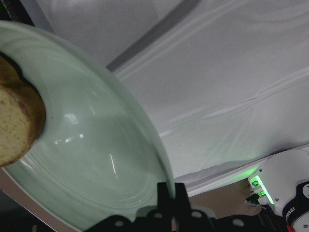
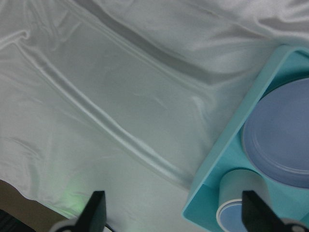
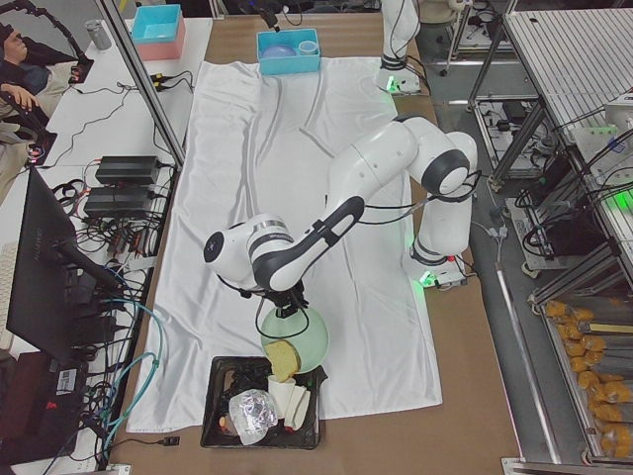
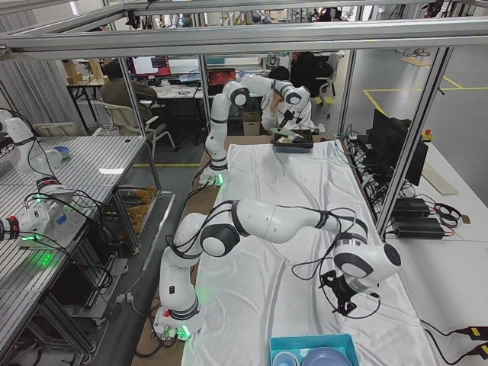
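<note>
A pale green plate (image 3: 307, 332) (image 1: 96, 145) carrying a slice of bread (image 3: 283, 360) (image 1: 17, 121) is held by its rim in my left gripper (image 3: 289, 302), at the near edge of the black bin (image 3: 214, 426). That bin holds crumpled foil (image 3: 252, 414), white cups or similar items and dark material. At the other end, my right gripper (image 4: 345, 301) is open above the white cloth, beside a light blue tub (image 2: 224, 140) holding a blue plate (image 2: 280, 130) and a cup (image 2: 241, 186).
The white cloth (image 3: 247, 139) between the tub and bin is largely clear beneath the arms. A monitor (image 3: 45, 267), cables and electronics line the left side. Metal frame posts stand along the table's sides.
</note>
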